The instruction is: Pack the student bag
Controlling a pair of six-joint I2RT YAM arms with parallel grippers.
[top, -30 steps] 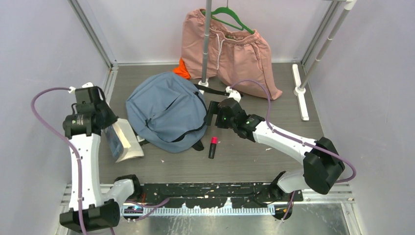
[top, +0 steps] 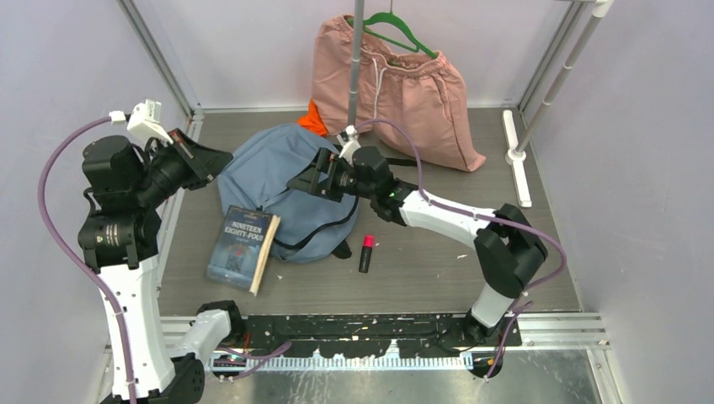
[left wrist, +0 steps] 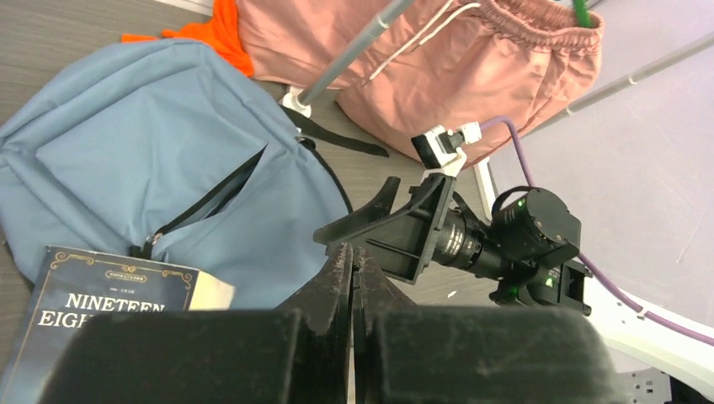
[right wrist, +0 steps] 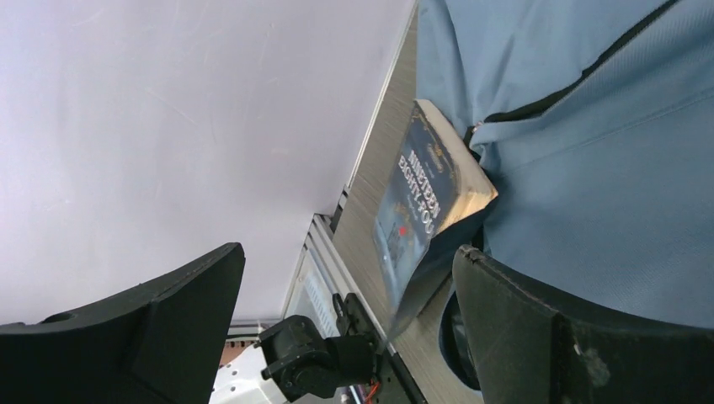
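The dark-blue book Nineteen Eighty-Four [top: 238, 244] is at the lower left of the blue bag [top: 278, 156], overlapping the bag's edge, cover showing. In the right wrist view the book [right wrist: 417, 189] slants beside the bag [right wrist: 589, 202]; its lower part is blurred. My left gripper [top: 224, 158] hangs above the bag's upper left, apart from the book. Its fingers [left wrist: 333, 282] meet in the left wrist view, with the book [left wrist: 93, 316] outside them. Over the bag's middle, my right gripper [top: 310, 175] has its fingers [right wrist: 497, 303] spread wide and empty.
A black marker with a red cap [top: 365, 254] rests on the floor right of the bag. Behind are pink drawstring shorts [top: 404, 101] on a green hanger [top: 400, 27], an orange cloth [top: 313, 120] and a grey pole [top: 355, 67]. Floor at right is otherwise free.
Earlier the left gripper held the book; now the book is out of its fingers. Just now my left gripper closed but missed the book, and its fingers came together with nothing between them. The left arm moved up and right, the right arm left over the bag.
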